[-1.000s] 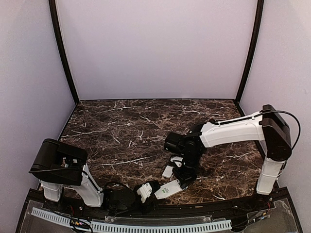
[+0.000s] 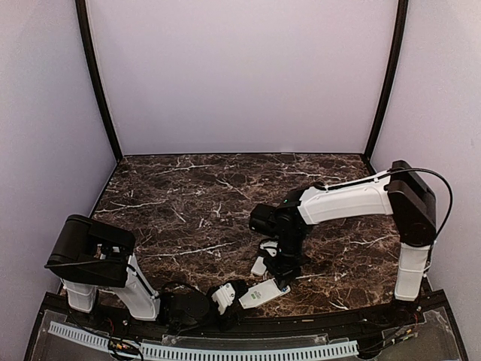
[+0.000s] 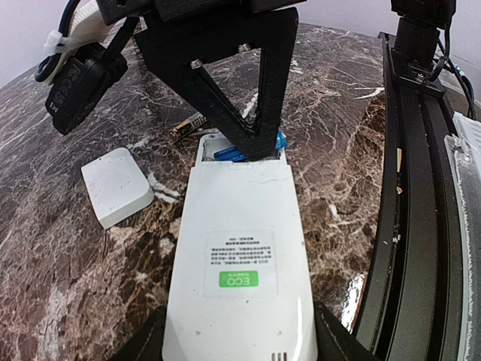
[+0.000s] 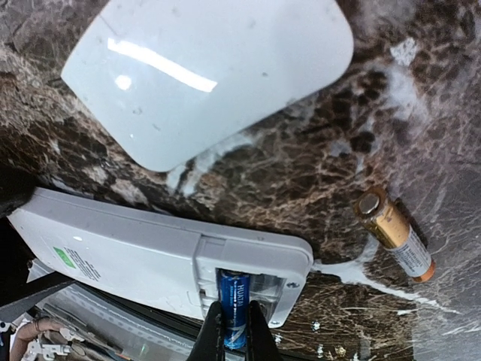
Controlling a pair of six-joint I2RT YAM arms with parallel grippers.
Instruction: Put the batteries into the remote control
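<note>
The white remote control (image 3: 239, 218) lies back side up, with my left gripper shut around its near end. Its battery compartment (image 4: 267, 284) is uncovered at the far end. A blue battery (image 4: 234, 297) is pinched between the fingertips of my right gripper. One end of it reaches over the compartment and appears low into it; whether it is seated I cannot tell. On the marble table beyond the remote rests a second battery (image 4: 396, 235), gold and silver with an orange end. The right gripper partly hides the compartment in the left wrist view.
A white cover-like piece (image 3: 116, 186) sits on the table beside the remote, apart from it. Along the front edge runs a dark rail (image 3: 398, 226). The back of the marble table (image 2: 225, 188) is clear.
My right gripper has moved with the blue battery down and over the remote's compartment, where the battery now overlaps the slots. The remote and left gripper have stayed still.
</note>
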